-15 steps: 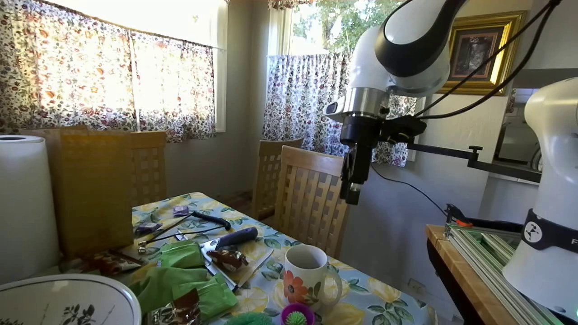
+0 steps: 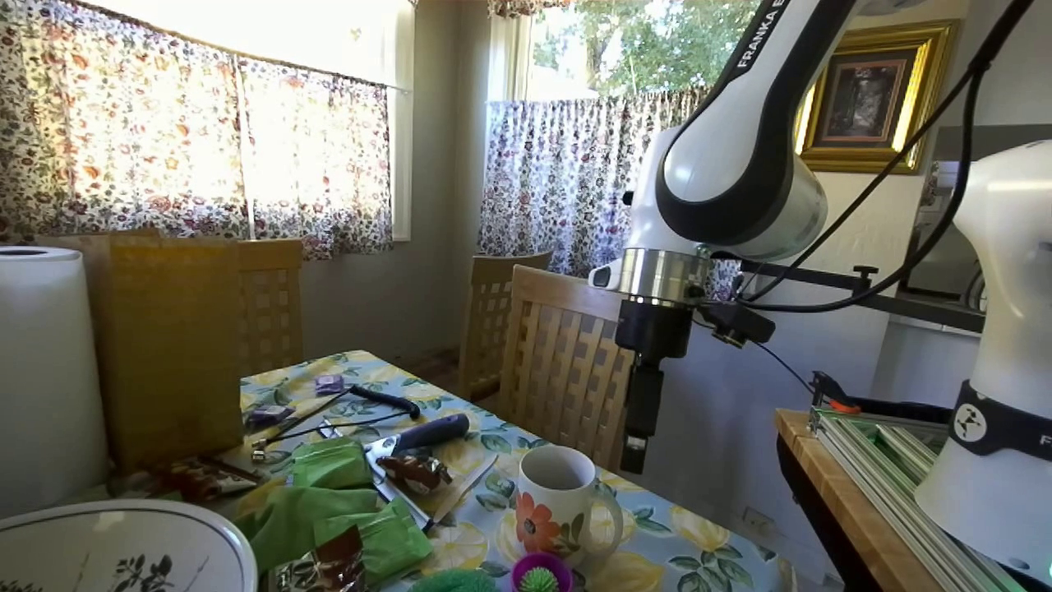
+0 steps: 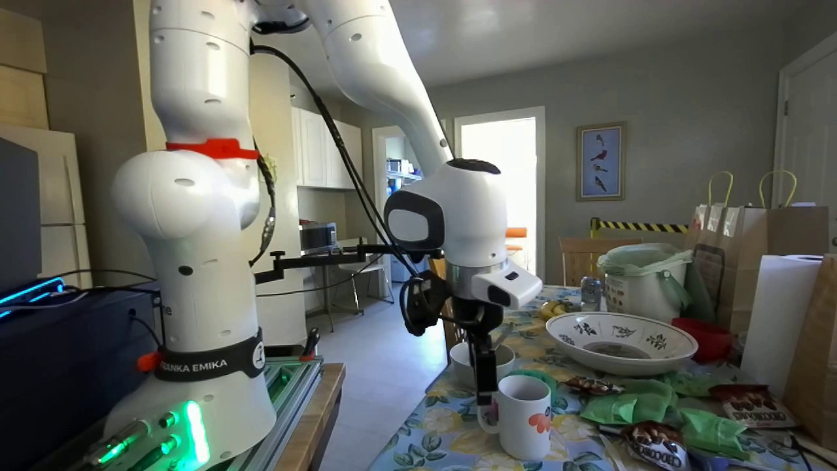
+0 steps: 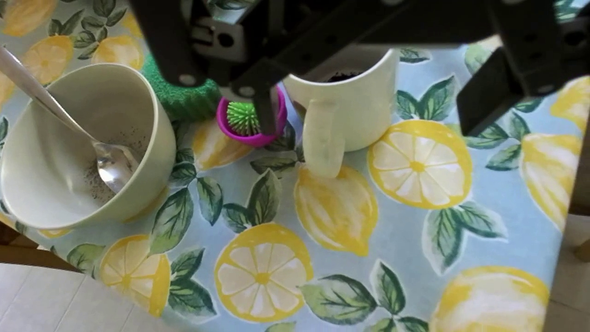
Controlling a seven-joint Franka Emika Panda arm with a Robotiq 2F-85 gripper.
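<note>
A white mug [image 2: 552, 503] with a red flower stands upright on the tablecloth, its handle [image 4: 323, 138] turned towards the near side in the wrist view. Dark matter shows inside it. My gripper [image 2: 634, 455] points down above and beside the mug on the handle side; it is open, with its fingers [image 4: 489, 94] wide apart and nothing held. Beside the mug sit a small purple cup with a green spiky thing [image 4: 243, 119] and a green scrubber [image 4: 179, 91]. A white bowl [image 4: 160, 149] holds a metal spoon [image 4: 113, 168] and dark specks.
Green packets [image 2: 330, 464], snack wrappers and a dark-handled tool [image 2: 434, 431] lie beyond the mug. A wide patterned bowl [image 3: 683, 353] and a paper towel roll [image 3: 777, 314] stand on the table. Bare cloth lies near the table edge on the handle side.
My gripper has come down, closer to the height of the mug, and its wrist has turned a little. The mug and the other table objects have not moved.
</note>
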